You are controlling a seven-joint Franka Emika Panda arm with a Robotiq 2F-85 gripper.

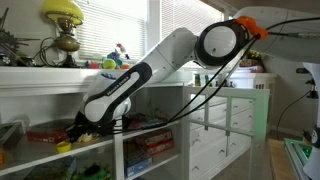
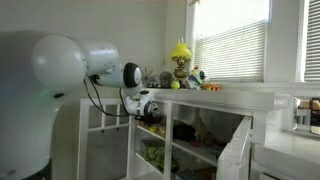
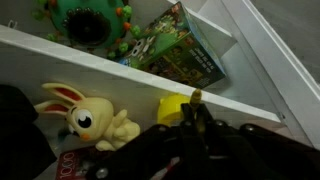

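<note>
My gripper reaches into the shelf unit at the lower right of the wrist view. Its dark fingers look shut on a small tan piece, whose full shape is hidden. Close beside the fingertips, at their left, is a yellow object, perhaps a cup. Further left lies a cream rabbit toy with an orange nose. In the first exterior view the gripper is low over the left compartment, near a yellow cup at the shelf's front. The second exterior view shows the gripper too small to read.
A white shelf edge runs between the rabbit and a colourful box. Red boxes fill the neighbouring compartment behind a white upright. A lamp stands on top. Dark clutter crowds the wrist view's left.
</note>
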